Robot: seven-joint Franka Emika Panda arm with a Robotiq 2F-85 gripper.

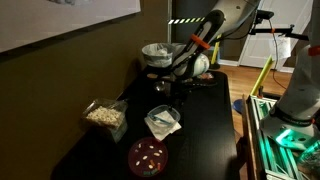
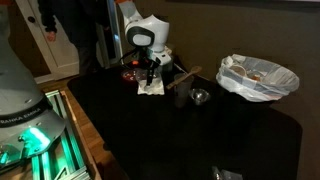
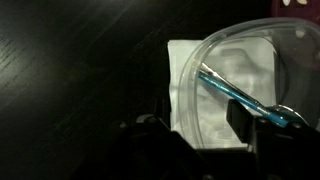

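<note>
A clear plastic container [image 3: 190,85] rests on a white napkin [image 3: 183,50] on the black table. Inside it lies a spoon with a blue handle [image 3: 236,94], its metal bowl end toward the right. My gripper stands open above the container's near side, its dark fingers apart with no object visibly held between them. In the first exterior view the gripper [image 1: 180,98] hangs just behind the container [image 1: 162,120]. The second exterior view has it over the napkin [image 2: 151,87], where the spoon cannot be made out.
A dark red plate [image 1: 148,157] with small pieces lies in front. A tub of pale bits [image 1: 105,116] stands by the wall. A clear plastic cup [image 2: 182,97], a small metal bowl [image 2: 200,97] and a white-lined basket [image 2: 258,80] stand elsewhere. Bare table lies on the container's arm side.
</note>
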